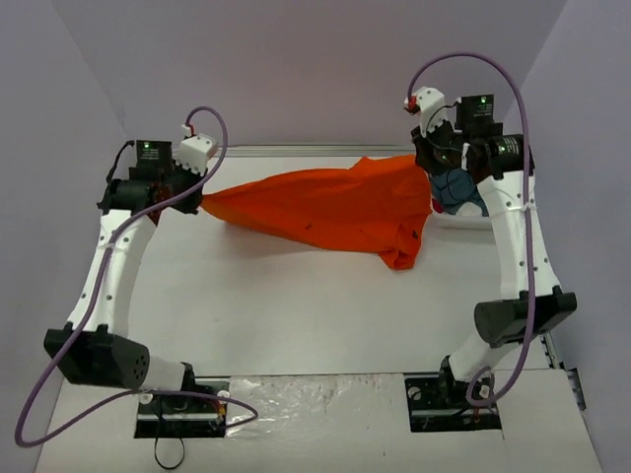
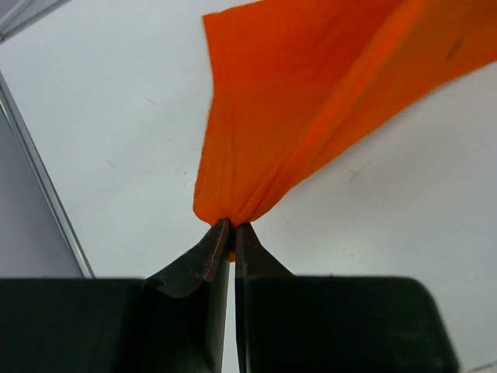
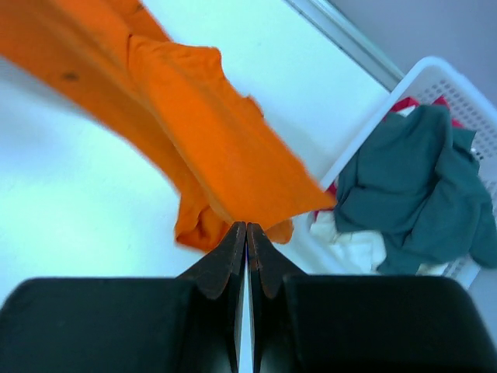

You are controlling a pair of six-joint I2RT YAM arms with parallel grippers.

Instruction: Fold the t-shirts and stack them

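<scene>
An orange t-shirt (image 1: 325, 207) is stretched in a slanting band between my two arms, raised off the white table. My left gripper (image 1: 196, 205) is shut on its left end; in the left wrist view the cloth (image 2: 264, 148) gathers to a point between the fingertips. At the right end, my right gripper (image 1: 422, 166) is shut, with the fabric (image 3: 225, 148) drawn together at its tips in the right wrist view. A loose flap (image 1: 402, 254) hangs at the lower right.
A white basket (image 3: 373, 113) with dark teal cloth (image 3: 411, 190) inside stands at the right, partly behind my right arm in the top view. The front half of the table (image 1: 276, 315) is clear.
</scene>
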